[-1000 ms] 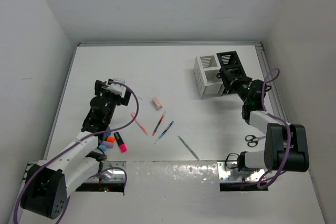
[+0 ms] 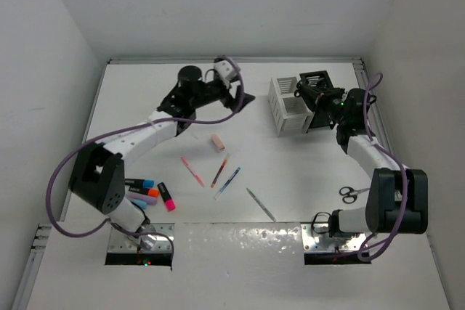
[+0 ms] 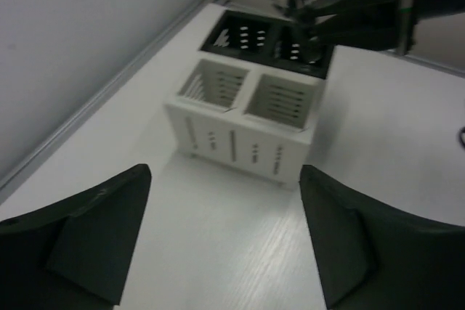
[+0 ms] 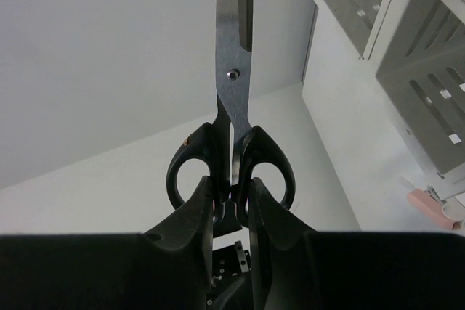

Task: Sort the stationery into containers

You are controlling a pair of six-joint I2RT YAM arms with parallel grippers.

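My right gripper (image 2: 305, 94) is shut on black-handled scissors (image 4: 234, 63), blades upright in the right wrist view, over the black container (image 2: 322, 76) at the back right. Beside it stands the white two-compartment container (image 2: 280, 107). My left gripper (image 2: 240, 97) hangs open left of the containers; its fingers frame the white container in the left wrist view. On the table lie several pens (image 2: 258, 201), markers (image 2: 166, 195), a pinkish block (image 2: 216, 141) and a second pair of scissors (image 2: 349, 192).
Grey walls edge the table at back and sides. The back left of the white tabletop (image 2: 145, 85) is mostly clear. Markers cluster at the front left, beside the left arm's base.
My left arm has swung from the left side toward the back middle, near the containers. The right arm has shifted slightly, still carrying the scissors over the black container.
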